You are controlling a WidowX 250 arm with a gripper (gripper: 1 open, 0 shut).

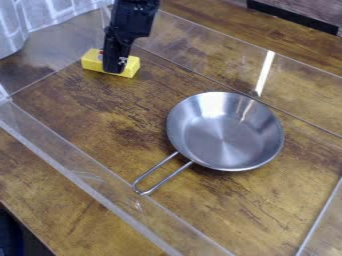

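A yellow block [124, 67], shaped like a sponge, lies on the wooden surface in the upper left. My dark gripper [111, 60] reaches down from the top onto the middle of the block, its tip at or just over it; it looks shut, and whether anything is between its fingers is hard to see. A steel frying pan [225, 130] rests to the right and nearer, with its long wire handle pointing toward the lower left.
A clear plastic edge [80, 178] runs along the left and bottom of the wooden surface [94, 120]. Pale crumpled material [27, 20] is at the top left. The wood between block and pan is clear.
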